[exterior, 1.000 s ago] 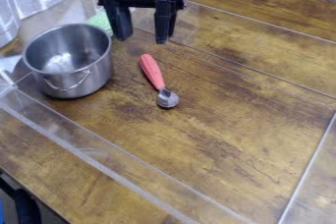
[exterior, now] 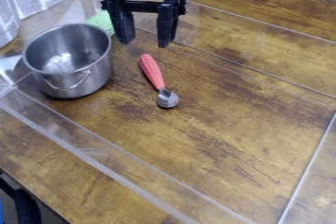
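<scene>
My black gripper (exterior: pixel 144 29) hangs at the top centre of the view, above the table, with its two fingers spread apart and nothing visible between them. Below it lies a utensil with a red handle (exterior: pixel 152 71) and a round metal head (exterior: pixel 167 98) pointing toward the front. To the left stands a steel pot (exterior: pixel 69 79), with its inside visible.
A green item (exterior: pixel 101 23) sits behind the pot, partly hidden by the arm. The wooden table (exterior: pixel 223 140) is clear to the right and front. A dark object (exterior: pixel 16 208) shows at the bottom left corner.
My gripper has shifted very slightly over the last second. The pot and the red-handled utensil have not moved.
</scene>
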